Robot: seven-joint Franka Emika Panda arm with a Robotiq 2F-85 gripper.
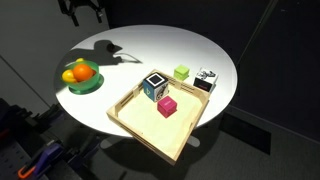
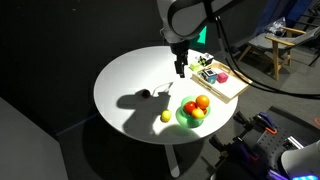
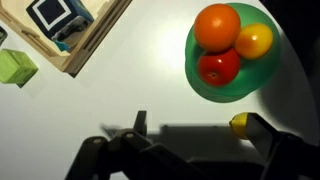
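My gripper (image 1: 85, 16) is raised above the table's far left part in exterior view 1, its fingers spread and nothing between them. In the wrist view the open gripper has a yellow fruit (image 3: 239, 122) close to its right finger, which partly covers it. Exterior view 2 shows that yellow fruit (image 2: 166, 116) lying on the white table, apart from the green bowl (image 2: 184, 116). An orange (image 3: 217, 27), a red fruit (image 3: 218, 69) and a yellow-orange fruit (image 3: 254, 41) sit in the bowl.
A wooden tray (image 1: 178, 153) holds a dark patterned cube (image 1: 155, 87) and a pink cube (image 1: 167, 106). Beyond it are a green cube (image 1: 181, 72) and a black-and-white box (image 1: 205, 79). A small dark object (image 2: 146, 93) lies on the otherwise clear tabletop.
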